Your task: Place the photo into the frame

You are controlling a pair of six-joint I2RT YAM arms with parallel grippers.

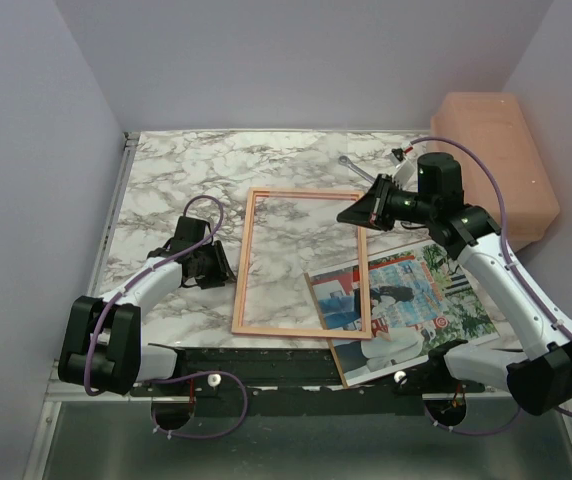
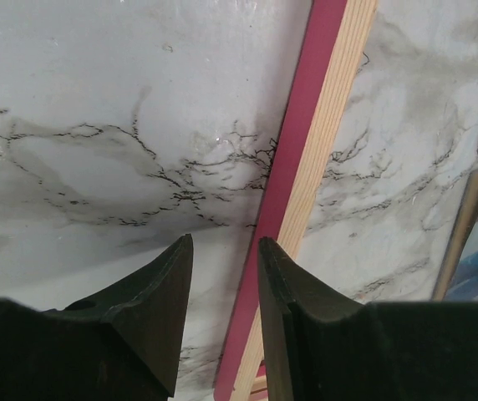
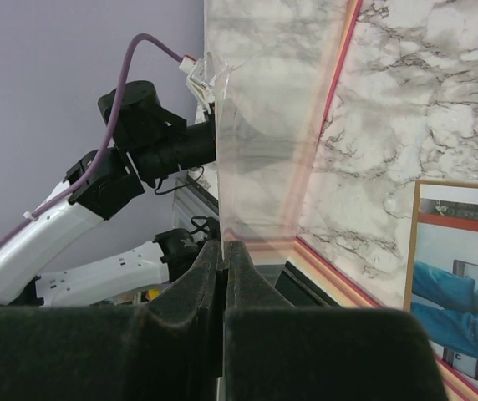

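The wooden frame (image 1: 239, 262) lies empty on the marble table, its outer edge dark red in the left wrist view. A colour photo (image 1: 416, 310) rests at the front right, one corner reaching under the frame's right bar into the opening. My left gripper stands open beside the frame's left bar, with nothing between its fingers. Over the frame's right side, my right gripper is shut on the edge of a clear sheet (image 3: 260, 159). That sheet hangs raised above the table and is hardly visible from the top.
A salmon-coloured box (image 1: 491, 160) occupies the back right. Behind the frame lies a thin metallic rod (image 1: 356, 168), partly hidden by the right arm. Bare marble is free at the left and back.
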